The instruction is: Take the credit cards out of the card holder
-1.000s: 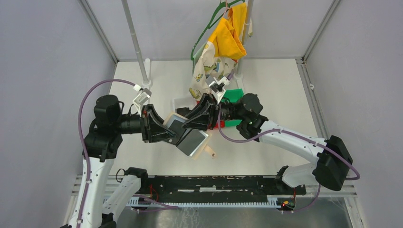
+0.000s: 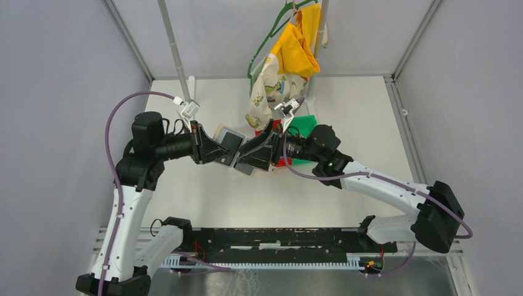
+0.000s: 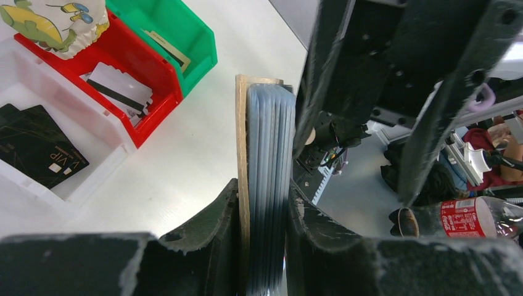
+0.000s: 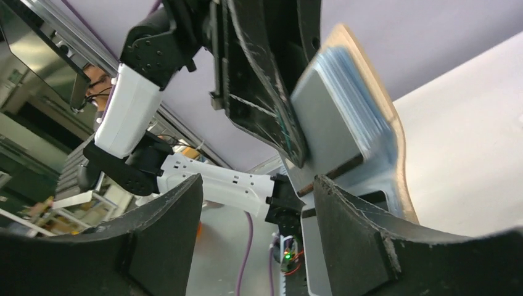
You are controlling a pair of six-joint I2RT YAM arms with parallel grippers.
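Observation:
The card holder (image 2: 230,143), tan-backed with clear sleeves and grey cards, is held up at the table's centre. My left gripper (image 2: 216,154) is shut on it; in the left wrist view its layered edge (image 3: 265,148) stands between the fingers. My right gripper (image 2: 251,157) is part open beside the holder. In the right wrist view the holder's grey card face (image 4: 327,123) is just beyond the fingertips, and nothing shows held between them.
Behind are a white bin (image 3: 92,169) with black cards, a red bin (image 3: 157,117) with cards and a green bin (image 3: 197,37). Hanging clothes (image 2: 296,49) occupy the back; the front table is clear.
My left gripper and the holder have shifted slightly up in the top view.

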